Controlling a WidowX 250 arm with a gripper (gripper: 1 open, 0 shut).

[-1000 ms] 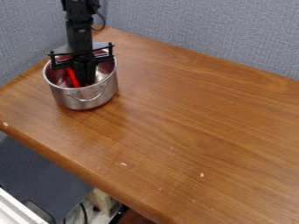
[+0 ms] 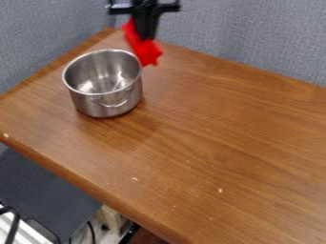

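My gripper [image 2: 141, 27] is high at the top of the view, above and just right of the steel pot [image 2: 103, 93]. A red object [image 2: 143, 50] hangs in the air below it, blurred, so how it is held is hard to see; it appears to be between the fingers. The pot stands upright on the wooden table [image 2: 216, 152], and the part of its inside that shows looks empty.
The middle and right of the table are clear. Grey padded walls border the back and left. The table's left edge drops to a dark floor with cables at the lower left.
The gripper has risen out of the pot and moved right, and the red object has come up with it, out of the pot.
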